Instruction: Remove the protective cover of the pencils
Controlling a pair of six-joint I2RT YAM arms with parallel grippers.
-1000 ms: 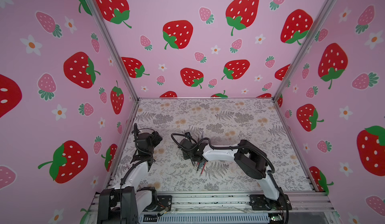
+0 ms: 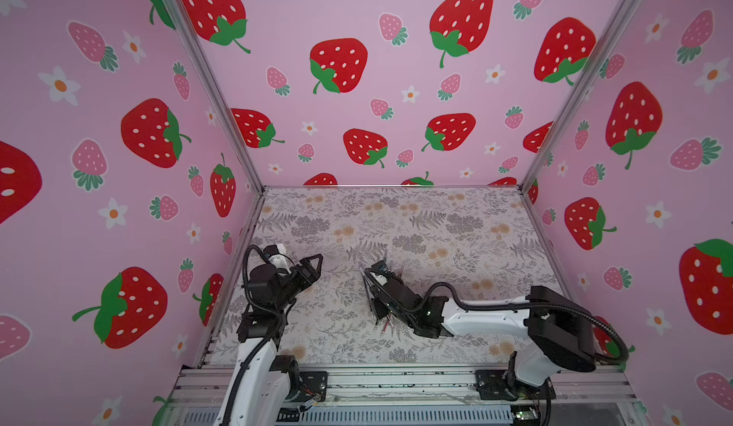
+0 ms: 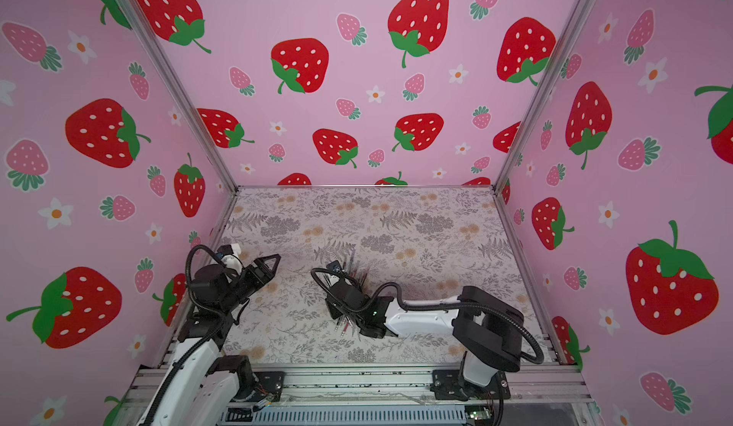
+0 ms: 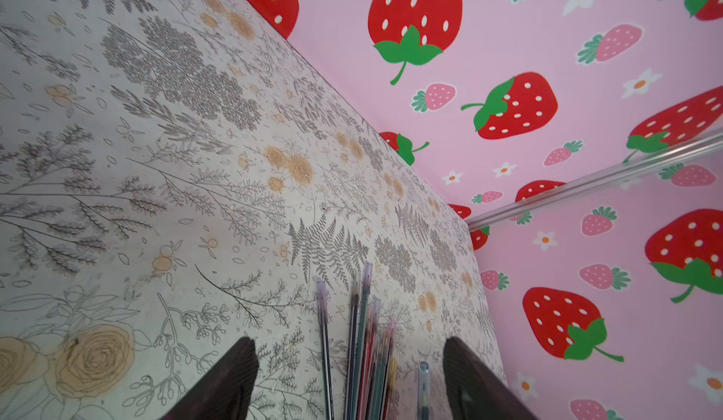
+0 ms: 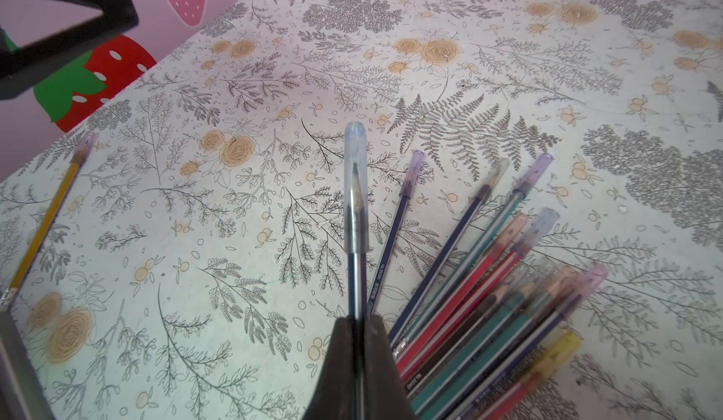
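Several pencils with translucent plastic caps (image 5: 539, 171) lie in a fanned bunch at the middle front of the table, largely hidden by the right arm in both top views. My right gripper is shut on a dark pencil (image 5: 355, 277), whose clear cap (image 5: 354, 149) points away from the fingers, above the bunch. At the left, my left gripper (image 2: 313, 265) is raised over the table, apart from the pencils; its fingers stand part open with nothing between them, the bunch visible beyond in the left wrist view.
The table (image 2: 473, 235) is bare at the back and right. Patterned walls enclose it on the sides and back. A yellow pencil (image 5: 52, 209) lies apart at the left in the right wrist view.
My right arm has shifted toward the front and right, swinging its elbow outward. My left arm has moved forward and its gripper now angles rightward, toward the middle.
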